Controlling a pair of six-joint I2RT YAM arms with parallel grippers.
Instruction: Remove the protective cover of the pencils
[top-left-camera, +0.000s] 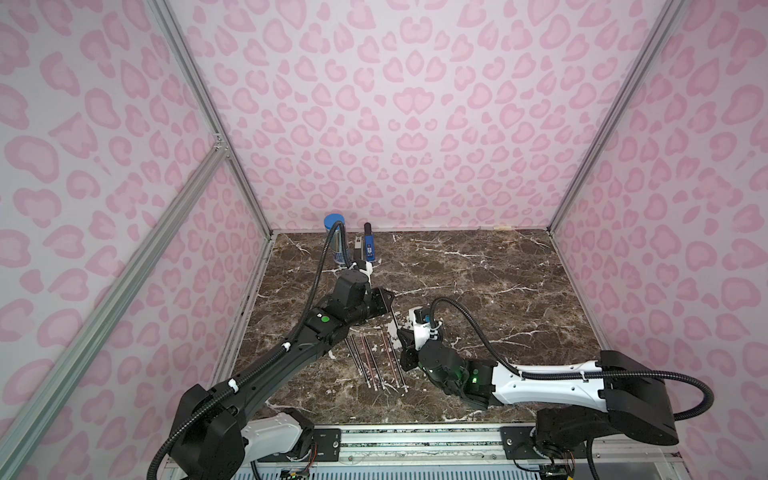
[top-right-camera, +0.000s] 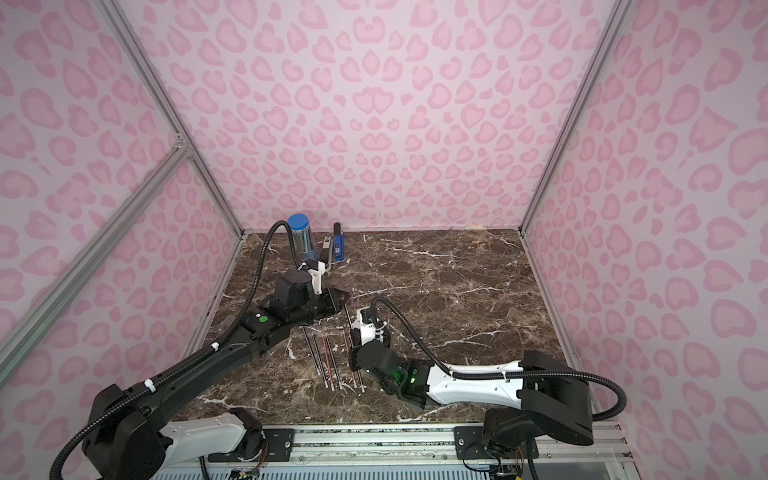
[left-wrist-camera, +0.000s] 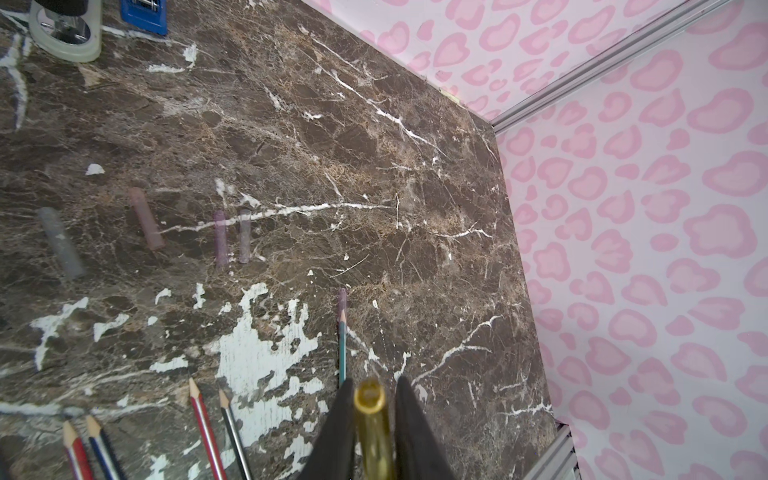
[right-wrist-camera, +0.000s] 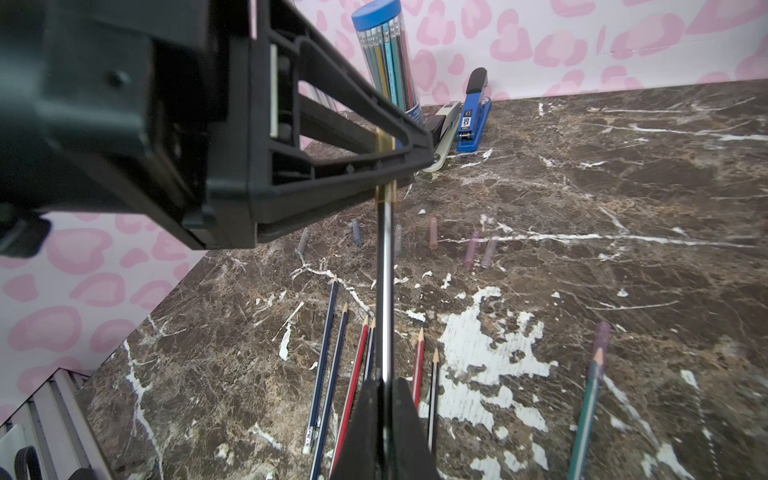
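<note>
My right gripper is shut on a silver pencil (right-wrist-camera: 385, 280) held upright, with a yellowish translucent cover (right-wrist-camera: 386, 194) on its top. My left gripper reaches across to that top, its fingers around the cover; how tightly they close is unclear. A teal pencil (right-wrist-camera: 585, 416) lies on the table with a purple cover (right-wrist-camera: 601, 334) at its tip. Several uncovered red, blue and dark pencils (right-wrist-camera: 352, 384) lie below, and loose translucent covers (left-wrist-camera: 148, 216) lie farther back.
A blue-lidded pencil tub (right-wrist-camera: 376, 16), a blue stapler (right-wrist-camera: 472, 124) and a grey stapler (right-wrist-camera: 440, 160) stand at the back left of the marble table. The table's back right is clear.
</note>
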